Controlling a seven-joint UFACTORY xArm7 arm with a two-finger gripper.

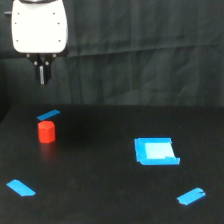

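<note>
A small red cylinder (46, 132) stands upright on the black table at the left. Above it, at the top left, hangs the white arm end with my dark, narrow gripper (43, 76) pointing down. A clear gap lies between the fingertips and the red cylinder. At this size I cannot make out whether the fingers are apart or together. Nothing visible hangs from them. To the right on the table lies a white square (159, 151) edged in blue tape.
Strips of blue tape lie flat behind the cylinder (48, 114), at the front left (21, 188) and at the front right (191, 196). A dark curtain (150, 55) closes off the back. The table between cylinder and square is clear.
</note>
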